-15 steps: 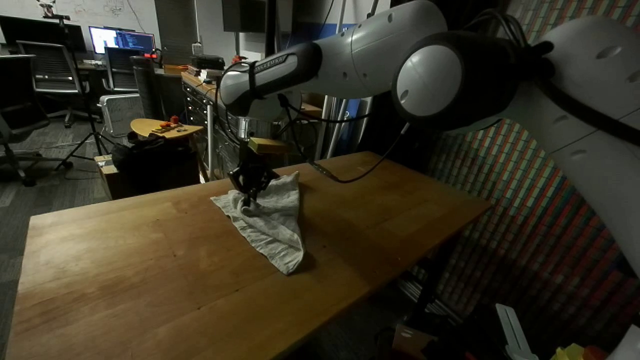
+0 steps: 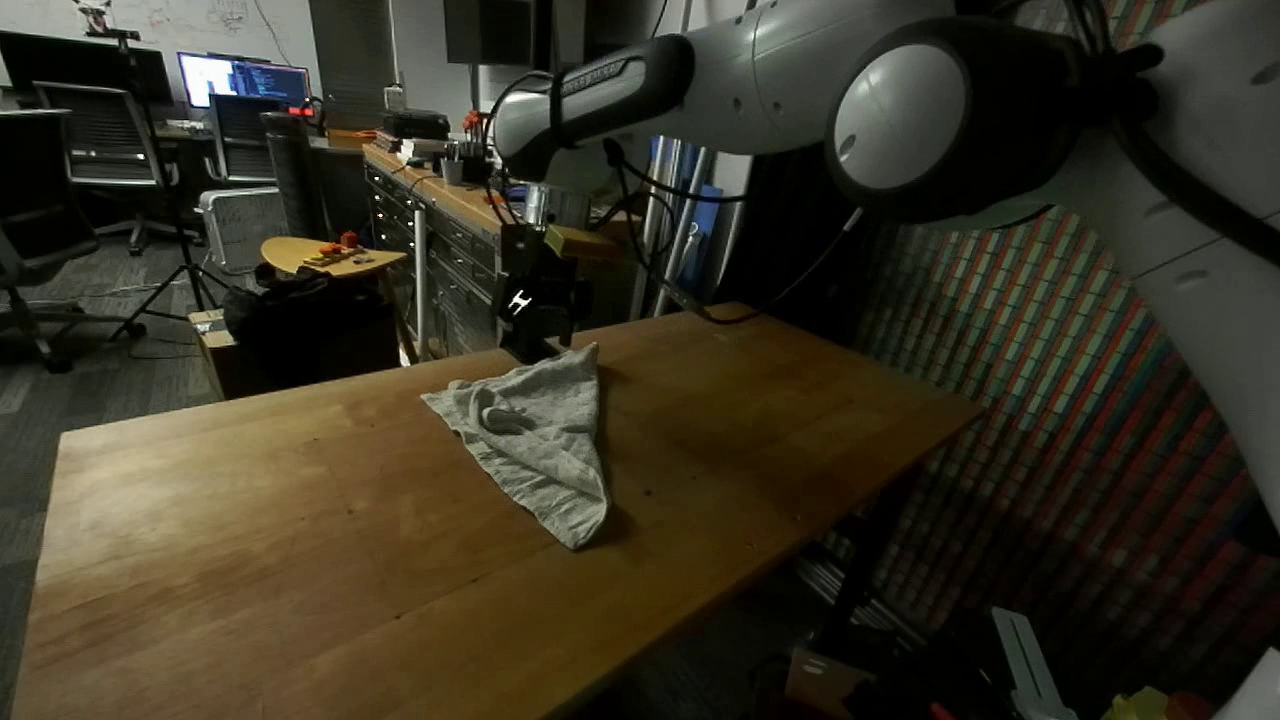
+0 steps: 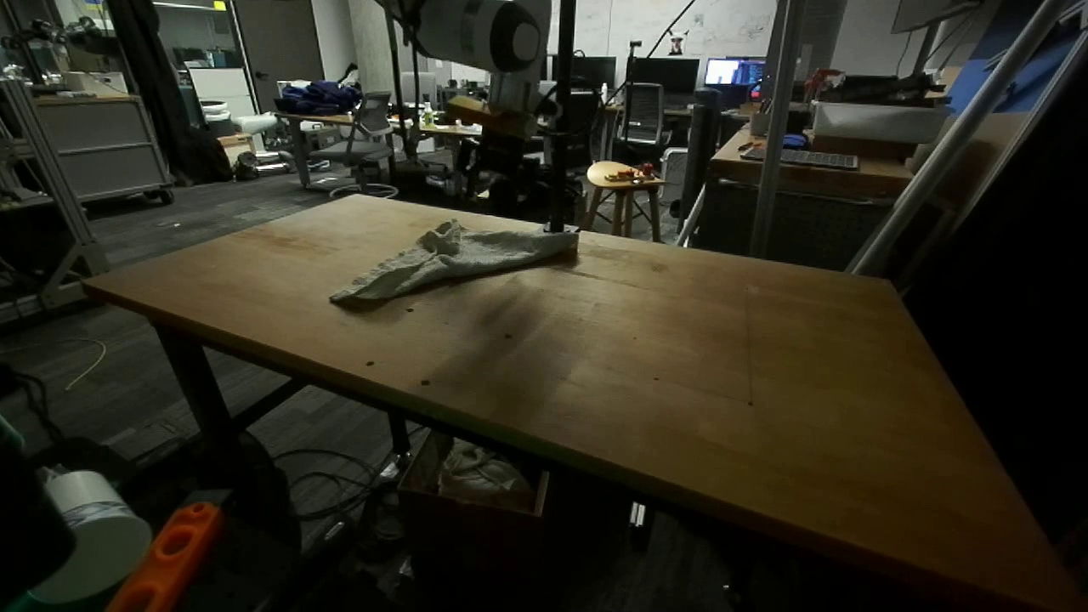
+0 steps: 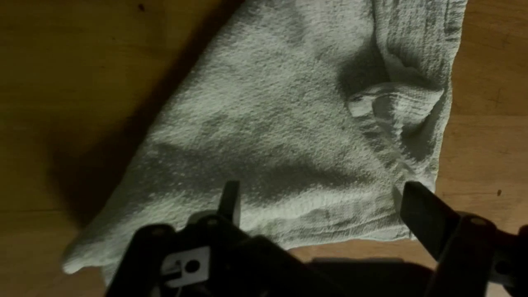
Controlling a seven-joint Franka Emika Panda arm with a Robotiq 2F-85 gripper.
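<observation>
A pale grey cloth (image 2: 536, 432) lies rumpled on the wooden table, roughly triangular, with a small raised fold near one side. In the wrist view the cloth (image 4: 277, 114) fills the middle, and its fold (image 4: 396, 106) shows at the upper right. My gripper is open above the cloth's lower edge, its two fingers wide apart and nothing held between them. From the first exterior view, my gripper (image 2: 540, 348) hangs by the cloth's back edge. The second exterior view shows the cloth (image 3: 449, 260) side-on, low and flat apart from the bump.
The table (image 2: 300, 540) is bare around the cloth, with wide free room on all sides except the back edge close behind it. Beyond that edge stand a round wooden stool (image 2: 300, 254) and a drawer cabinet (image 2: 456, 252).
My gripper has risen from the folded part of the cloth and moved back and slightly right. The cloth stays in the same place, its fold now uncovered.
</observation>
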